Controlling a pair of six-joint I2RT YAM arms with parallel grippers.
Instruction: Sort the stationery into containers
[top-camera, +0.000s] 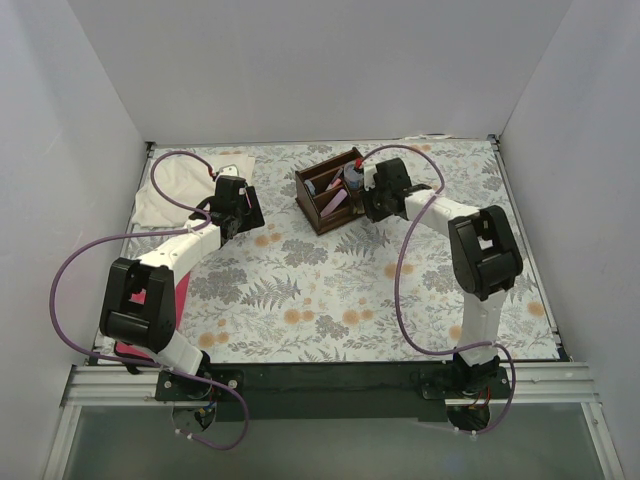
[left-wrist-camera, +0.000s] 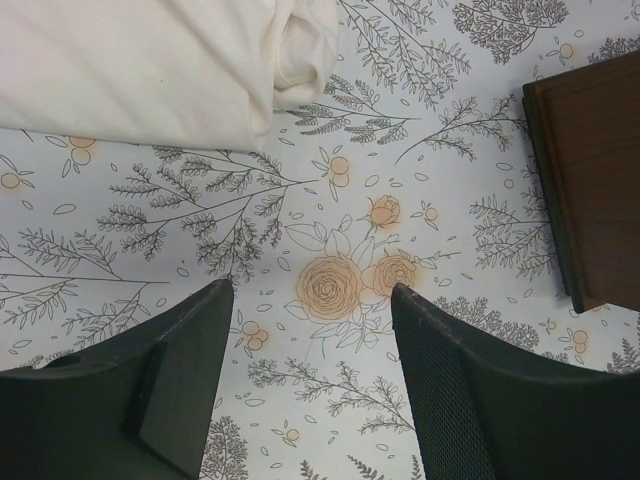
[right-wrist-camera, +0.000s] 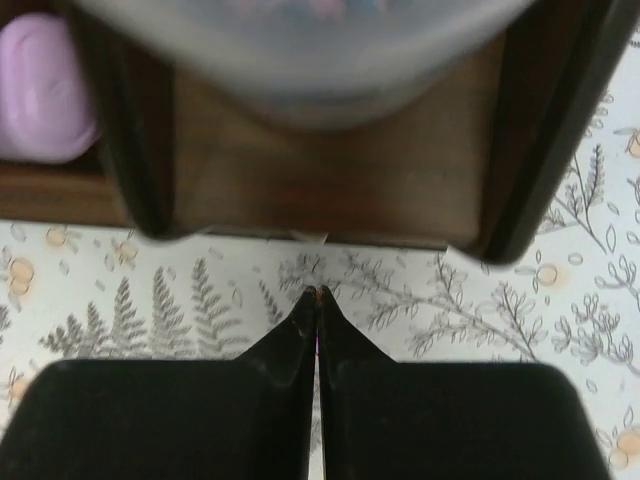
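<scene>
A dark brown wooden organizer (top-camera: 318, 222) with several compartments stands at the back centre of the table. A purple case (top-camera: 334, 203) and other small items lie in its compartments; the purple case (right-wrist-camera: 45, 88) shows at the right wrist view's left edge. A translucent round container (right-wrist-camera: 320, 60), blurred, sits in the compartment facing my right gripper. That gripper is shut just in front of the organizer's edge, nothing visible between its tips. Over bare cloth left of the organizer (left-wrist-camera: 590, 190), my left gripper is open and empty.
White cloth (top-camera: 180, 190) lies crumpled at the back left. A red item (top-camera: 180, 300) lies partly under the left arm. The patterned tablecloth (top-camera: 300, 310) is clear across the middle and front.
</scene>
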